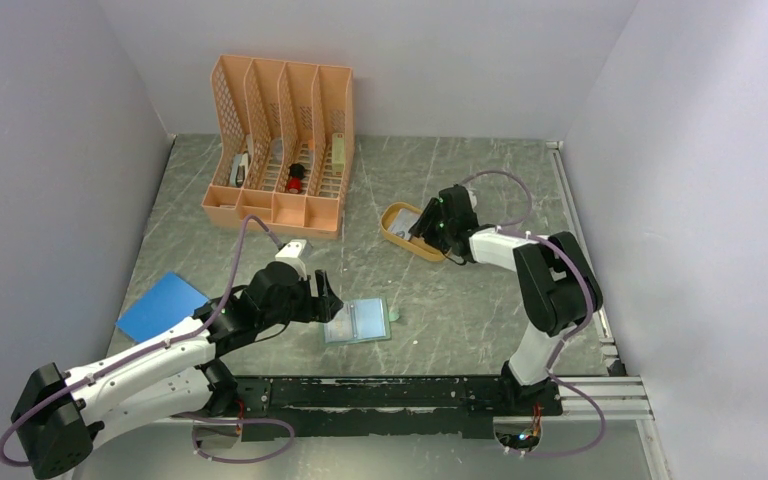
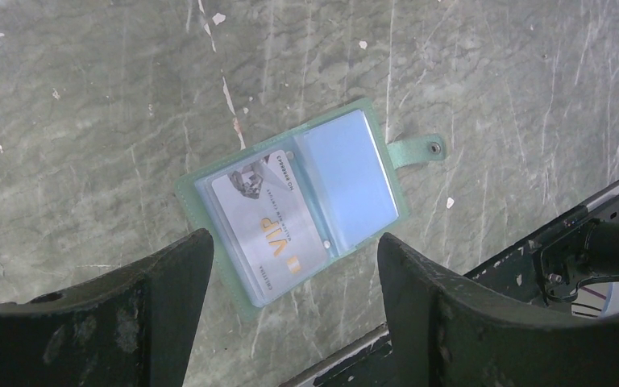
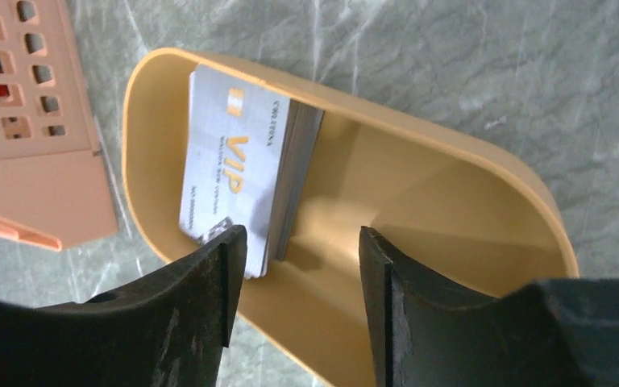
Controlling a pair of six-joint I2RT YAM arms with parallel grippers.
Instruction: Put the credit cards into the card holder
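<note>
The card holder (image 2: 346, 179) lies spread flat on the table, pale green with clear pockets. In its left pocket sits a white VIP card (image 2: 271, 224); its right side shows pale blue with no card. Above it hangs my left gripper, open and empty. White VIP cards (image 3: 231, 153) lean as a stack against the left end of a tan oval tray (image 3: 443, 137). Over that tray is my right gripper, its fingers apart and nothing visible between them. The stack is just beyond its left fingertip; whether they touch I cannot tell.
An orange divided rack (image 1: 285, 150) with small items stands at the back left, near the tray. A blue sheet (image 1: 162, 307) lies at the left, partly behind the left arm. Table right of the holder is clear.
</note>
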